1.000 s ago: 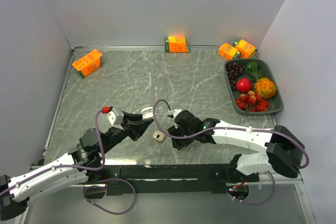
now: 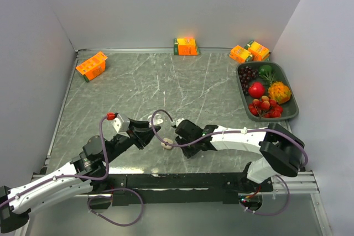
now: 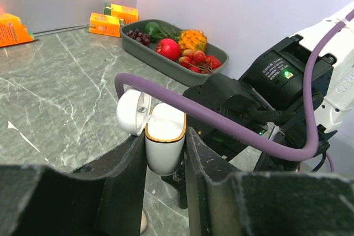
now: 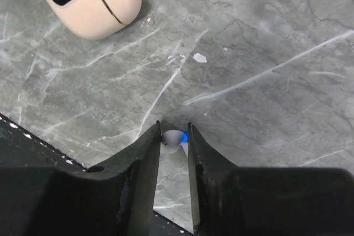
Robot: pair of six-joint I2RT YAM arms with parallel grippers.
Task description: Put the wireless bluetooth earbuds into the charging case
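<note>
My left gripper [image 2: 146, 131] holds the white charging case [image 3: 165, 145] between its fingers, lid [image 3: 131, 111] open, raised over the table. Low at the table's front, my right gripper has its fingertips closely around a small earbud [image 4: 171, 139] with a blue light; whether they grip it firmly is unclear. A pale pink case-like object [image 4: 94, 1] lies on the table near it, also between the two arms in the top view [image 2: 167, 143].
A fruit tray [image 2: 246, 89] stands at the right, orange cartons [image 2: 186, 46] along the back, another orange carton [image 2: 91, 67] at back left. The middle back of the table [image 2: 138, 81] is clear. Purple cables loop over both arms.
My right arm has shifted slightly toward the front and left, its wrist lower and turned, with its cable moving along. The left arm and case look unchanged.
</note>
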